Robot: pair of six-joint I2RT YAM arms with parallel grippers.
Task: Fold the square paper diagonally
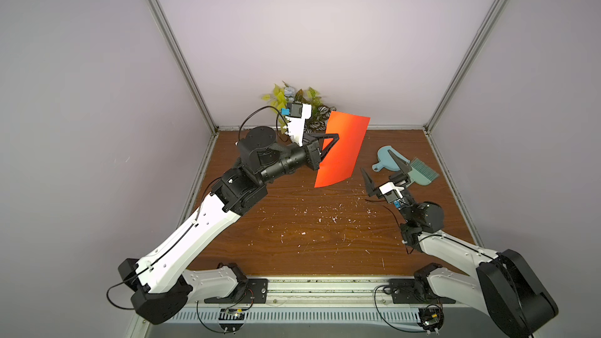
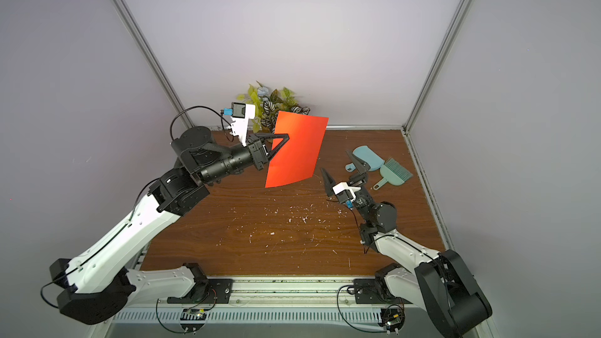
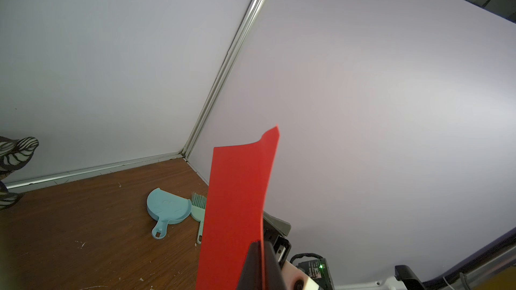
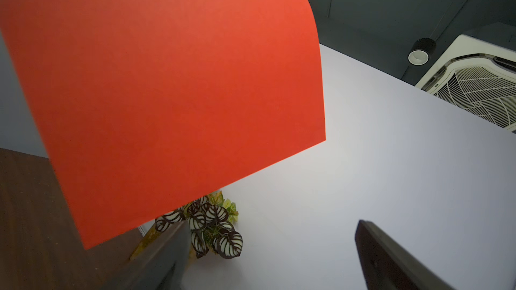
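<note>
A red square of paper (image 1: 348,150) hangs in the air above the table, tilted and unfolded, slightly curved. My left gripper (image 1: 336,137) is shut on its left edge; in the left wrist view the paper (image 3: 236,204) rises from between the dark fingers. To the right and lower, my right gripper (image 1: 378,164) stands open and apart from the paper. From the right wrist view, the paper (image 4: 177,86) fills the upper left, beyond the widely spread fingers (image 4: 376,252), with nothing between them.
A blue dustpan (image 2: 368,156) and a green brush (image 2: 395,172) lie at the table's right rear. A leafy plant (image 1: 306,103) stands at the back wall. White scraps (image 2: 305,219) are scattered over the otherwise clear front of the table (image 2: 250,250).
</note>
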